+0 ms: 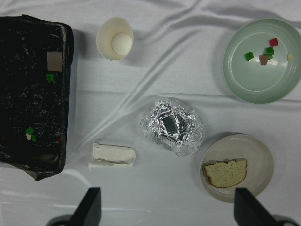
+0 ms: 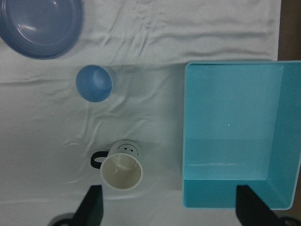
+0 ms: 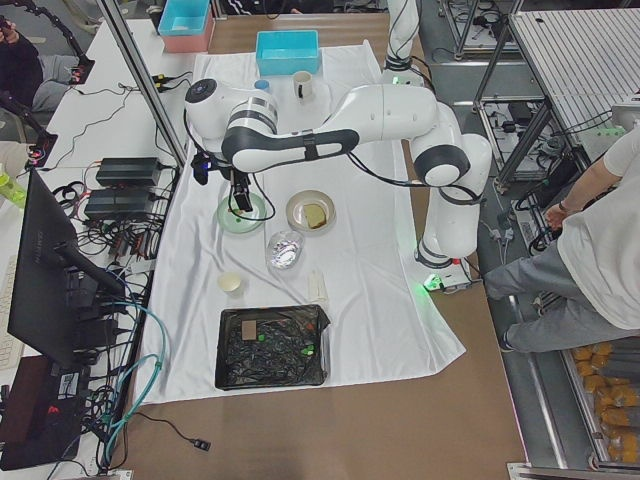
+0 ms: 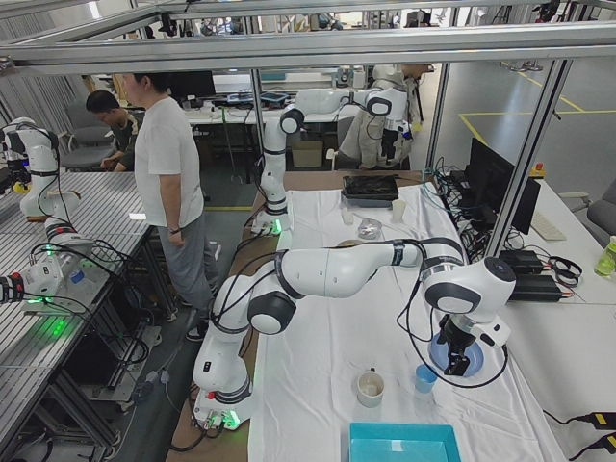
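My left gripper is open, raised over the cloth. Its wrist view shows a green plate (image 1: 244, 80) with small coloured cubes, a bread slice (image 1: 225, 173) on a grey plate (image 1: 214, 150), crumpled foil (image 1: 171, 127) in clear wrap, a pale cup (image 1: 114, 26), a white wrapped piece (image 1: 112, 155) and a black-lined tray (image 1: 28, 94). My right gripper is open, above a blue plate (image 2: 40, 33), blue cup (image 2: 94, 82), smiley mug (image 2: 121, 172) and empty teal bin (image 2: 230, 117).
A monitor (image 3: 50, 270), cables and black boxes line one side of the cloth-covered table. A person (image 4: 168, 173) stands on the other side beside a metal-topped bench (image 3: 565, 60). Bare cloth lies between the items.
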